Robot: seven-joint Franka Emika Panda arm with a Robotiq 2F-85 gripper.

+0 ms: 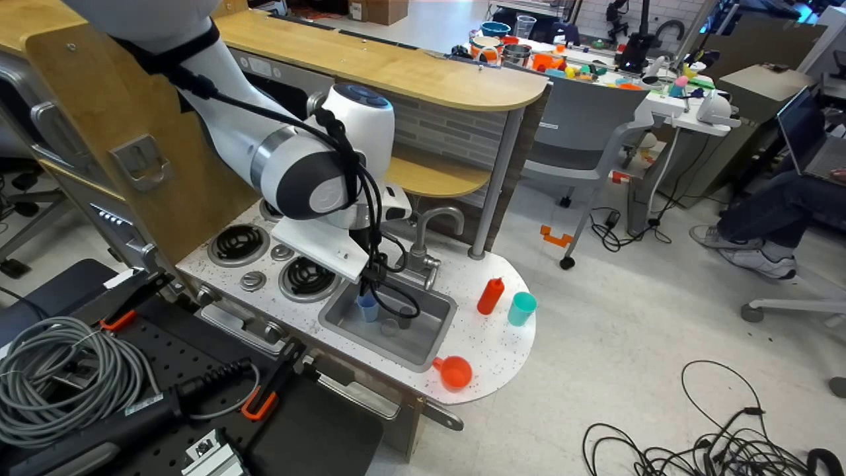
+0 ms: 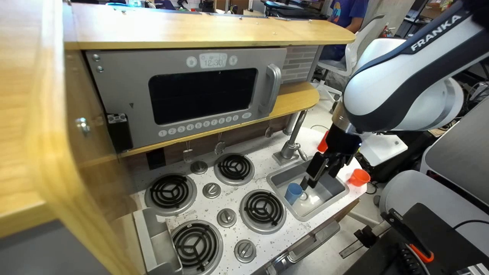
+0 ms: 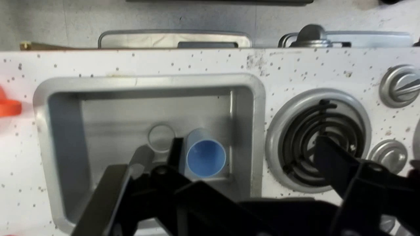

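Observation:
A blue cup stands in the grey sink, near the wall on the stove side; its open mouth shows in the wrist view. My gripper is open, fingers wide apart. One of the fingers shows just beside the cup's left edge, while the other lies over the burner side. Nothing appears held; whether the finger touches the cup, I cannot tell. In exterior view 2, the gripper hangs over the sink, close to the blue cup. A small dark cylinder also lies in the sink, partly behind cables.
The faucet rises behind the sink. To the stove side is a black coil burner. An orange cup, a red bottle and a teal cup stand on the counter's rounded end. A shelf overhangs the back.

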